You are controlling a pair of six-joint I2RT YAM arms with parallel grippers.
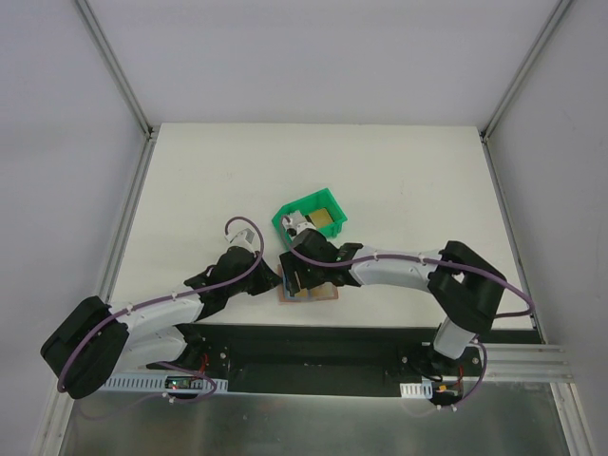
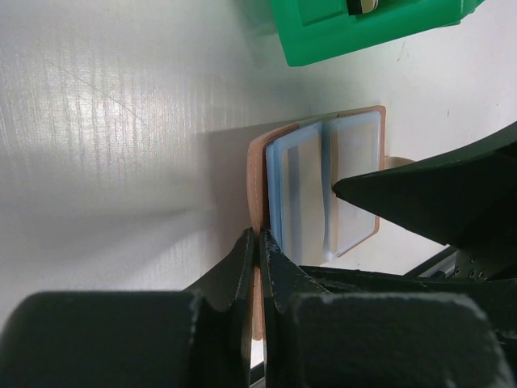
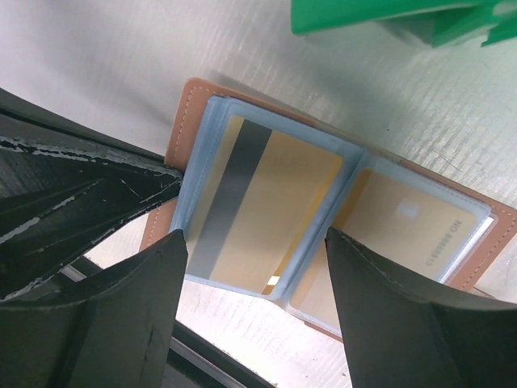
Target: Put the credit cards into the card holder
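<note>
The brown card holder (image 3: 184, 121) lies spread on the table with two clear, blue-edged pockets. A gold card with a dark stripe (image 3: 279, 190) sits in the left pocket, and another gold card (image 3: 396, 230) fills the right one. My left gripper is shut on the holder's thin left edge. Over the pockets, my right gripper stands open with nothing held, its fingertips (image 3: 174, 242) low above the left card and the fold. Behind the holder, the green box (image 1: 332, 202) contains a gold card (image 1: 321, 218).
The green box stands close behind the holder, and the right arm partly hides it in the top view. Both grippers are close together at the holder. White table (image 1: 418, 180) lies clear behind and to the sides.
</note>
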